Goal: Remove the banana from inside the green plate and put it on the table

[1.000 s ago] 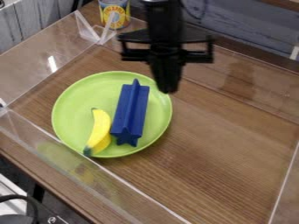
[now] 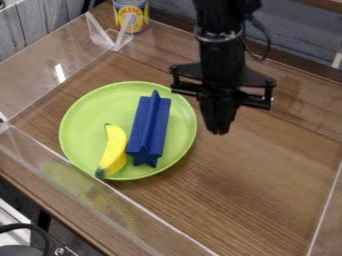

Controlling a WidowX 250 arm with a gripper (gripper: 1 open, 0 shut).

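A yellow banana (image 2: 112, 150) lies in the left part of the green plate (image 2: 87, 112), its dark tip toward the plate's near rim. Beside it, to the right, a blue block-like object (image 2: 150, 130) with a ridged top rests in the same plate. Over the table, just off the plate's upper right rim, hangs my black gripper (image 2: 219, 125), pointing down. It is clear of the banana. Its fingers overlap in this view, so whether they are apart does not show.
Bare wooden table (image 2: 261, 180) spreads right of the plate. A yellow and blue can (image 2: 130, 15) stands at the back left. Clear plastic side walls edge the table, and a black cable (image 2: 27, 228) curls at the lower left.
My gripper has moved to the right and toward the camera, from above the plate's upper right rim to beyond it. Banana, blue object and plate have stayed put.
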